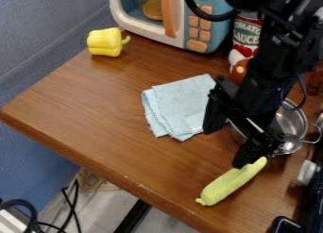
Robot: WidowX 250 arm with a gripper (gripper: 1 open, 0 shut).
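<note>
My black gripper (237, 142) hangs low over the right part of the wooden table, its lower finger reaching to the upper end of a pale yellow-green zucchini (225, 186) lying near the front edge. A metal pot (288, 133) is partly hidden behind the gripper. A folded light blue cloth (177, 107) lies left of the gripper. Whether the gripper holds anything is unclear.
A yellow pepper (106, 41) sits at the back left. A toy microwave (164, 15) and a tomato sauce can (246, 31) stand at the back. The table's left part (82, 109) is otherwise bare.
</note>
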